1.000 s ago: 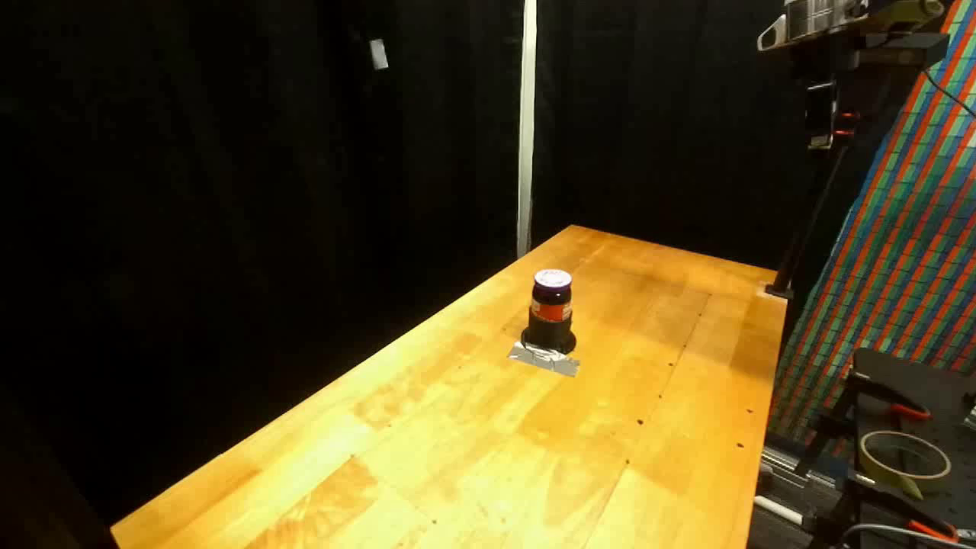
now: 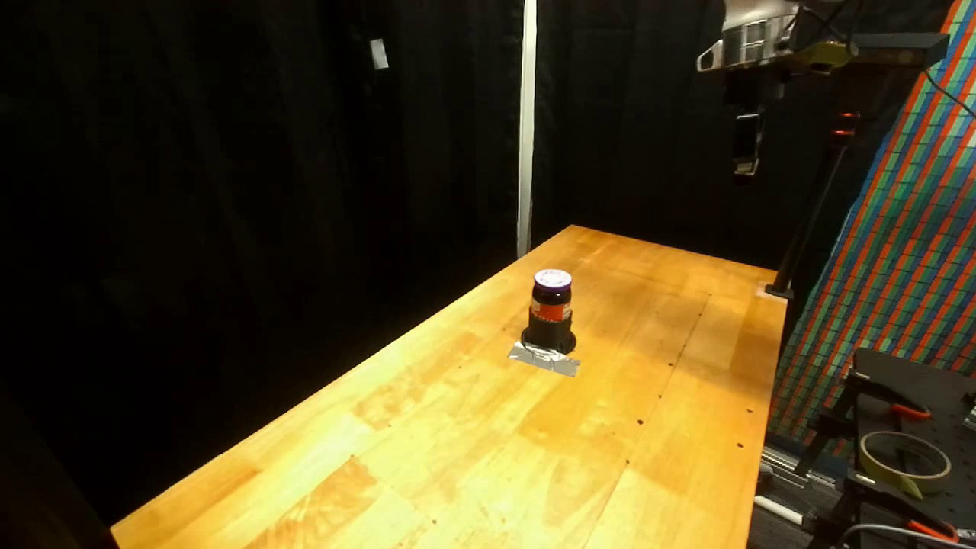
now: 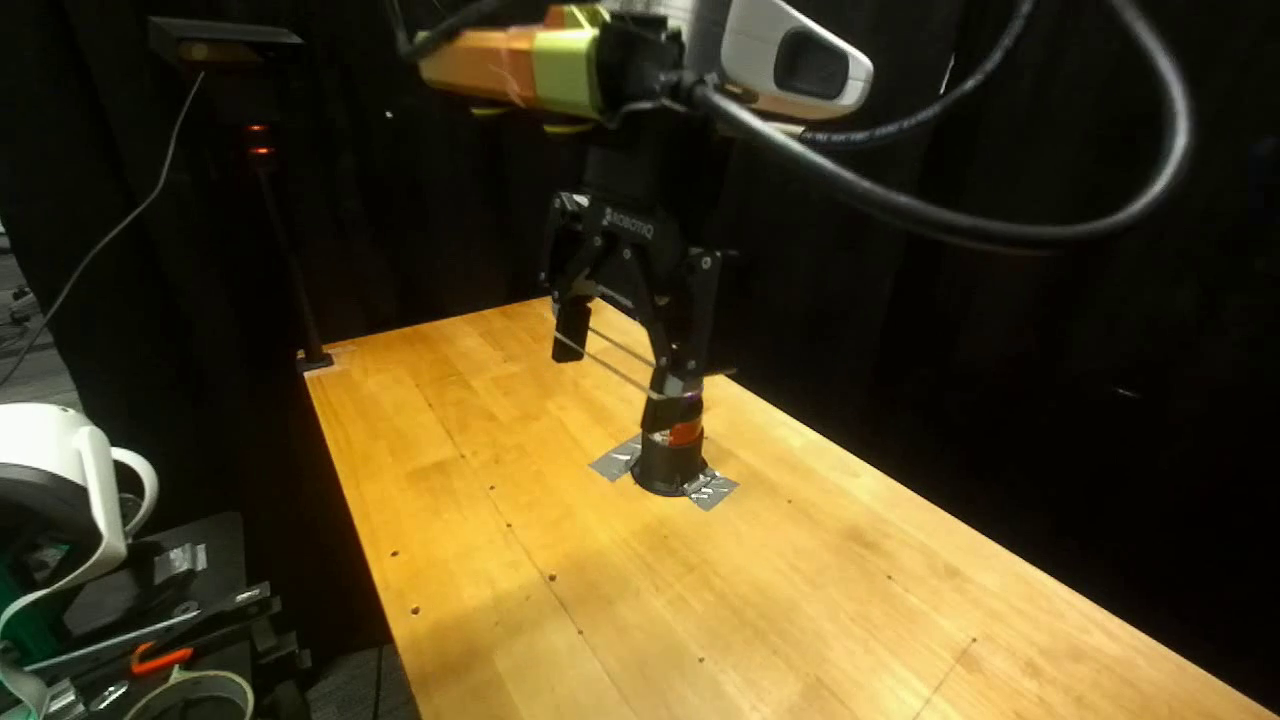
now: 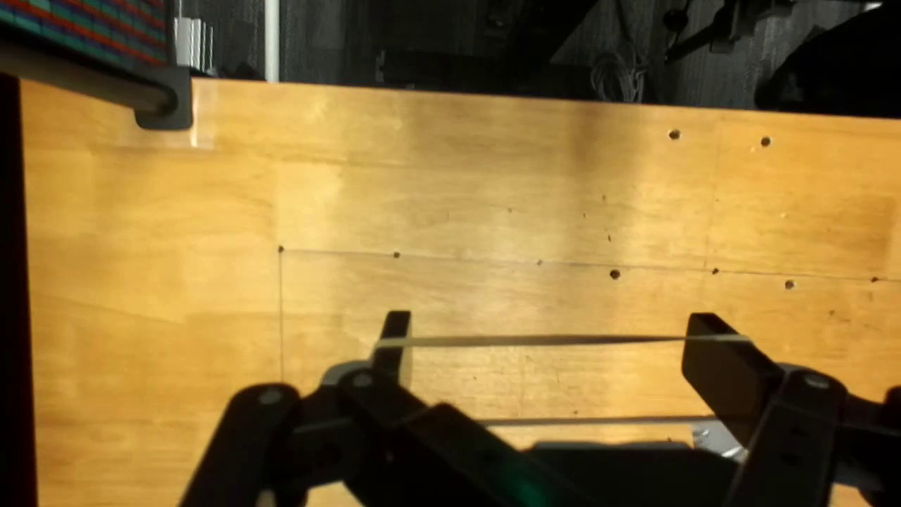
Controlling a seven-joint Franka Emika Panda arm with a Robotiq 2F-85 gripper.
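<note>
A dark jar (image 2: 551, 294) with a white and purple lid and an orange label stands upright in a black holder (image 2: 549, 332) on the wooden table. In exterior view 2 one finger overlaps the upper part of the jar (image 3: 685, 431), though exterior view 1 shows the gripper well apart from it, high at the right. My gripper (image 3: 619, 370) points downward and is open. Thin bands stretch across between its two fingers in the wrist view, where the open gripper has only bare wood beneath. The jar itself is hidden there.
Silver tape (image 2: 544, 358) lies at the holder's base. A dark post (image 2: 805, 219) rises at the table's far right corner. Beyond the right edge, a black side surface carries a tape roll (image 2: 906, 456) and clamps. Most of the tabletop (image 2: 476, 439) is clear.
In exterior view 1 the gripper has moved left and somewhat lower, and its shadow on the table has shifted. Jar and holder have stayed in place.
</note>
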